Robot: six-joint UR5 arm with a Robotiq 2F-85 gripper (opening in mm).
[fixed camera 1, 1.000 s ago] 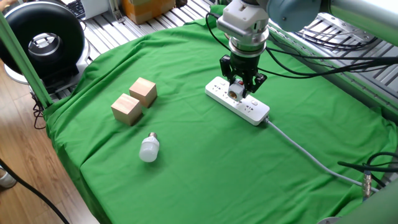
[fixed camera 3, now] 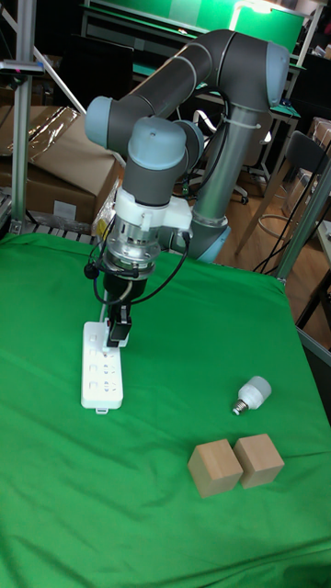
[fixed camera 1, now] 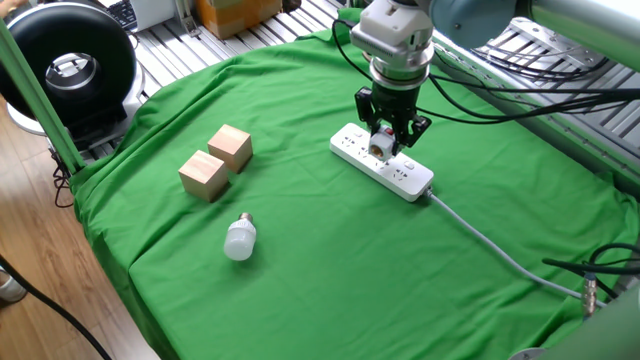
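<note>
Over the middle of the white power strip [fixed camera 1: 408,180] my gripper [fixed camera 1: 388,137] points down, shut on a small white bulb socket [fixed camera 1: 381,147] whose round opening faces the near side. The socket is at the strip's outlets; whether its pins are inserted cannot be made out. In the other exterior view the gripper [fixed camera 3: 117,336] hides part of the socket, above the far half of the strip [fixed camera 3: 101,392]. A white bulb [fixed camera 1: 240,240] with a metal screw base lies on its side on the green cloth, well apart from the gripper.
Two wooden blocks [fixed camera 1: 204,177] stand close together beyond the bulb. A grey cord [fixed camera 1: 490,240] runs from the strip to the table's right edge. Green cloth [fixed camera 1: 330,270] in front of the strip is bare.
Over the last second my gripper has shifted very slightly to the right with the socket. Strip, bulb and blocks have not moved.
</note>
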